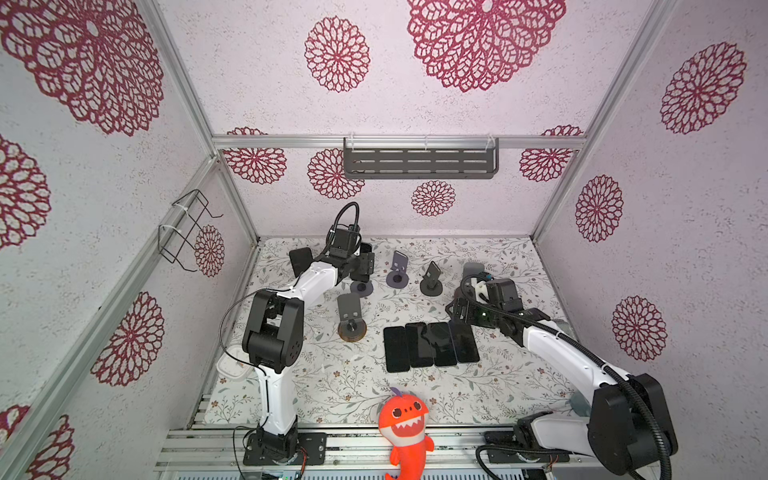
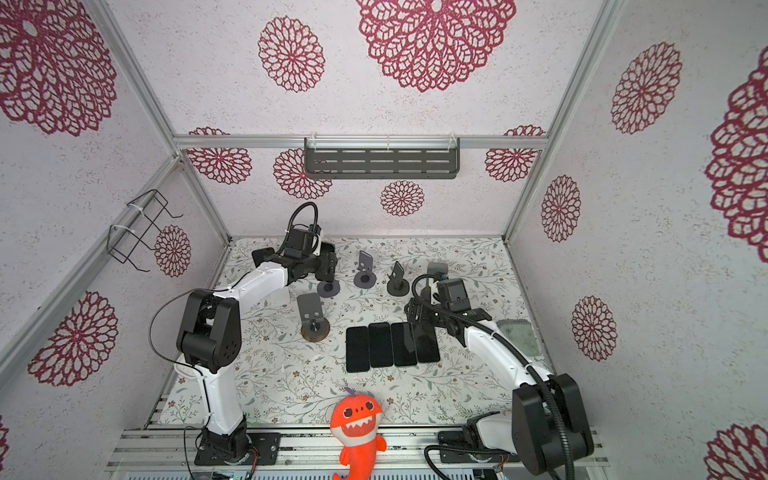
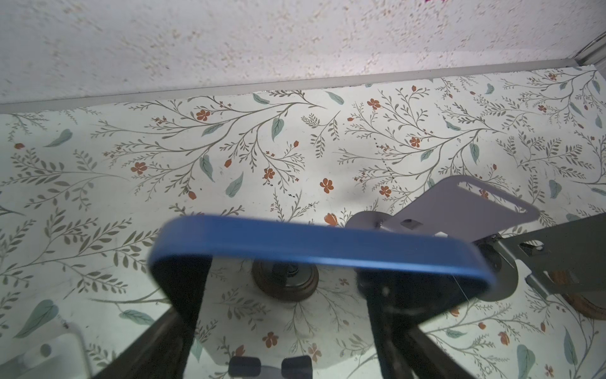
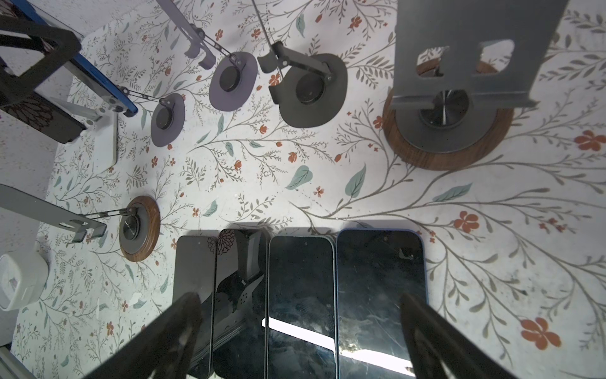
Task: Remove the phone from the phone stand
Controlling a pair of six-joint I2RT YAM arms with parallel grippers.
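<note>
A blue-edged phone [image 4: 94, 75] rests on the purple stand [image 1: 361, 288] at the back left of the table. My left gripper [image 1: 365, 265] is open around that phone; in the left wrist view its blue edge [image 3: 322, 243] spans the gap between the blurred fingers. Whether either finger touches it, I cannot tell. Several dark phones [image 4: 301, 278] lie flat, side by side, at the table's middle. Above the right end of that row, my right gripper [image 1: 459, 309] stands open and empty.
Empty stands are around: a purple one [image 1: 398, 272], a black one [image 1: 432, 280], a wood-based one [image 1: 352, 320] on the left and another [image 4: 448, 139] behind my right gripper. A white box [image 1: 233, 365] sits at the left edge. The front of the table is clear except for an orange shark toy at its middle.
</note>
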